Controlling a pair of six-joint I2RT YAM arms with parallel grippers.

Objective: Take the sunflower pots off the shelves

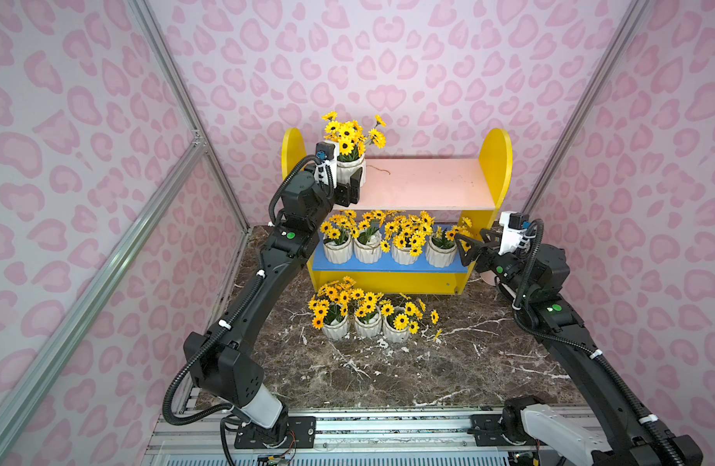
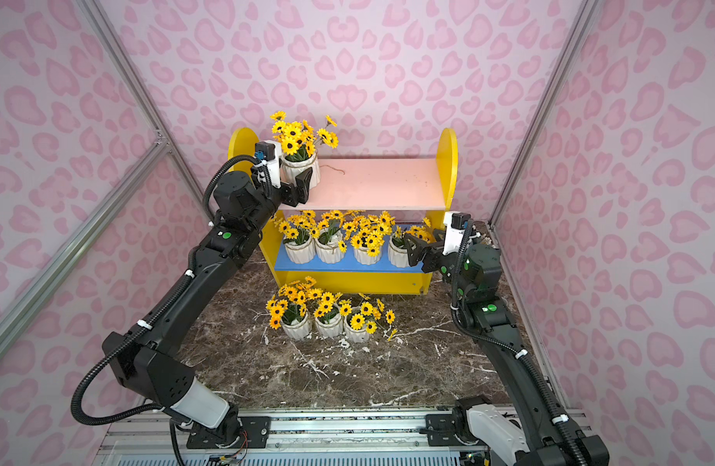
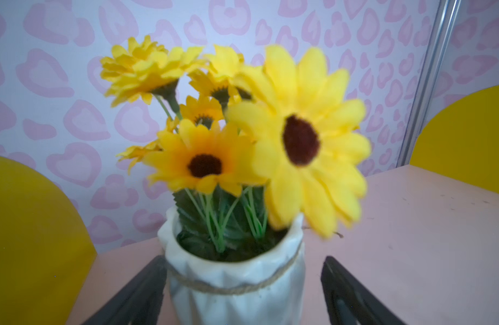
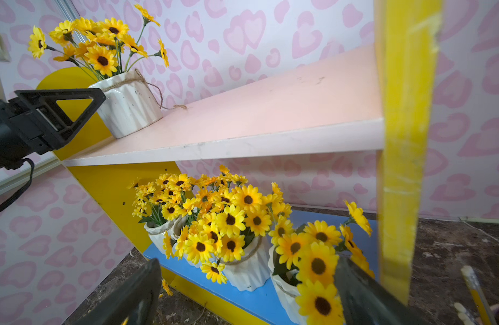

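Note:
A white ribbed pot of yellow sunflowers [image 3: 236, 281] stands on the pink top shelf [image 2: 380, 182], near its left end. My left gripper is open around it, with a finger on each side. A gap shows between the pot and the right finger. Several more pots are lined up on the blue lower shelf [image 1: 365, 265]. By the rightmost of these, a sunflower pot [image 4: 287, 298], my right gripper is open at the shelf's right end. Its flowers appear between the fingers, with nothing gripped.
Three sunflower pots, one being a front pot [image 1: 335, 330], stand on the dark marble floor [image 1: 373, 369] before the shelves. Yellow side panels [image 1: 495, 167] rise at the shelf ends. Most of the top shelf and the front floor are clear.

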